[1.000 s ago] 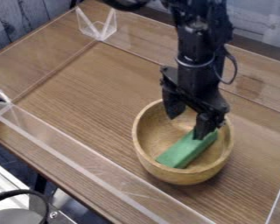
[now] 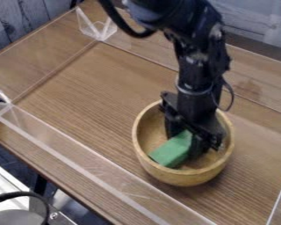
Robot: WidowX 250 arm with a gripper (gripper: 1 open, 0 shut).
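A wooden bowl (image 2: pixel 154 163) stands on the wooden table, right of centre. My gripper (image 2: pixel 184 132) reaches down from above into the bowl. A green object (image 2: pixel 170 152) lies in the bowl, and the gripper is shut on its upper right end. The fingertips are dark and partly merge with the object's shadow.
The table (image 2: pixel 78 97) is clear to the left of the bowl. Clear panels run along its left and front edges. A dark cable and a white item sit beyond the lower left edge. A pale wall stands at the back right.
The gripper has moved down and slightly left and closed in on the green object. The object sits slightly further left and higher in the bowl.
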